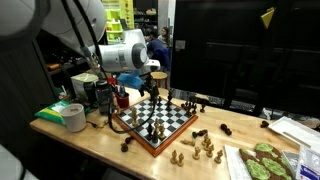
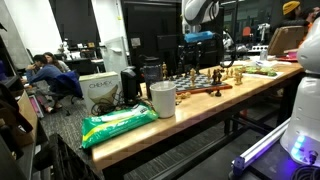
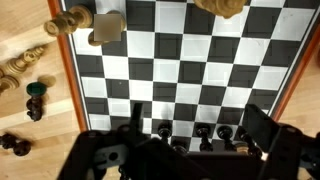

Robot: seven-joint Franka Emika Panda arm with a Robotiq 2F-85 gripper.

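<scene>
A black-and-white chessboard (image 3: 165,92) with a brown border fills most of the wrist view. My gripper is over it, fingers wide apart and empty. Dark pieces (image 3: 203,132) show between and below the fingers, partly hidden by the gripper. Light brown pieces (image 3: 107,27) stand towards the top, one of them cut off by the frame's upper edge. Exterior view 1 has the board (image 1: 170,118) on the wooden table, with the arm (image 1: 125,57) reaching over its far left side.
Loose light pieces (image 1: 205,150) stand right of the board, and dark ones (image 1: 225,129) lie beyond it. A white mug (image 1: 73,117) is at the table's left. Farther right are a white tray (image 1: 295,131) and a board with green items (image 1: 265,165).
</scene>
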